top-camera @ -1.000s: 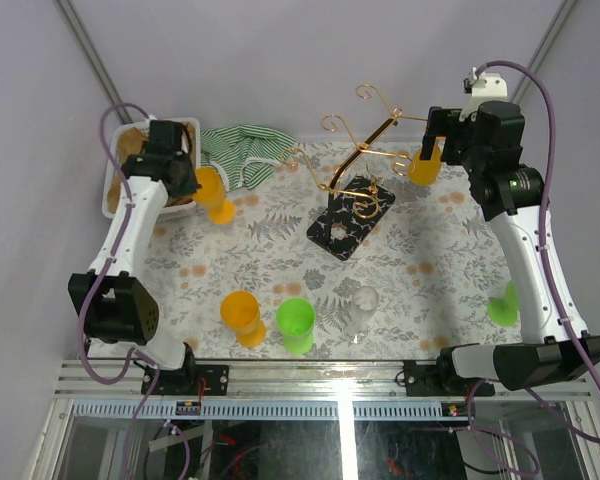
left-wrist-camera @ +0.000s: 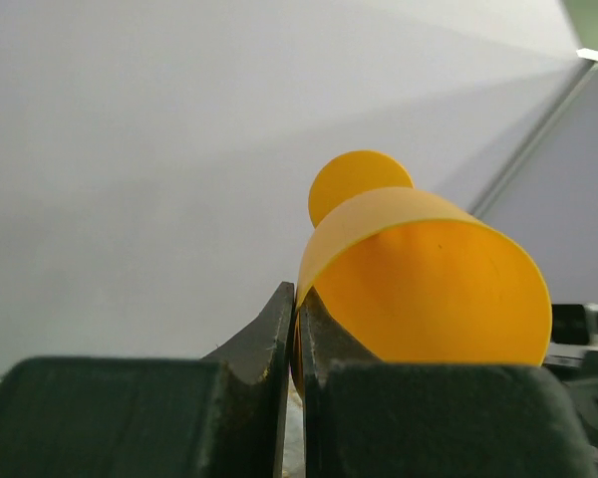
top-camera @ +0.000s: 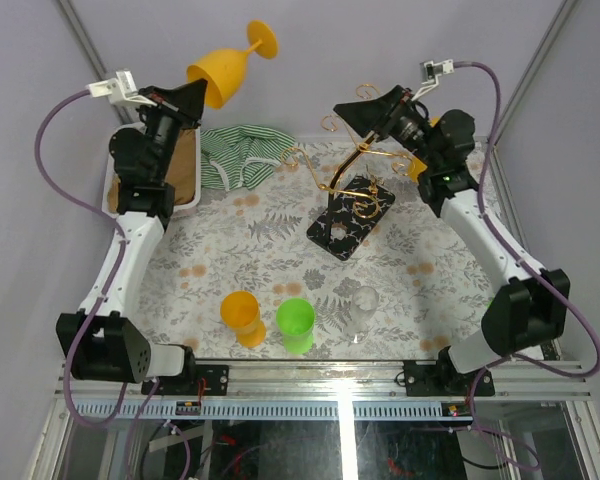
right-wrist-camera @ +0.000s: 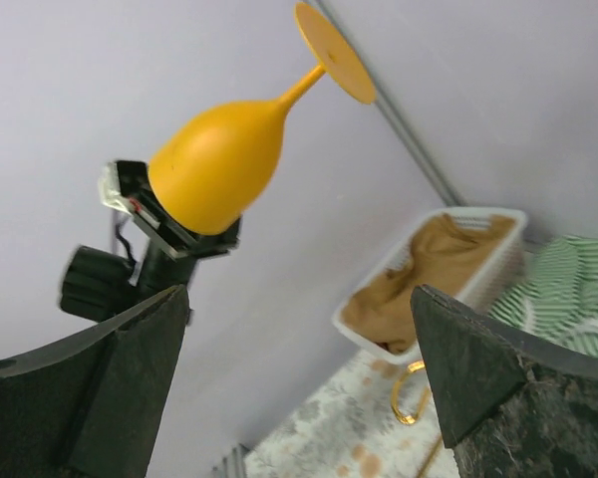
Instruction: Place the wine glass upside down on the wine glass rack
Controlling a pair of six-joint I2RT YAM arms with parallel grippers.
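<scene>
A yellow wine glass (top-camera: 220,72) is held high at the back left by its rim in my left gripper (top-camera: 195,92), stem and foot pointing up and right. In the left wrist view its bowl (left-wrist-camera: 429,289) sits on the shut fingertips (left-wrist-camera: 301,304). My right gripper (top-camera: 350,115) is open and empty, over the gold wine glass rack (top-camera: 335,188). In the right wrist view the glass (right-wrist-camera: 214,159) hangs above and left of the open fingers.
Orange (top-camera: 242,315), green (top-camera: 296,320) and clear (top-camera: 363,310) glasses stand at the front. A white bin (right-wrist-camera: 458,214) with brown cloth and a striped cloth (top-camera: 240,150) lie at the back left. Another yellow glass is partly behind my right arm.
My left gripper has lifted the yellow glass up from the table toward the back, tilting its foot upward. My right gripper has moved left over the rack.
</scene>
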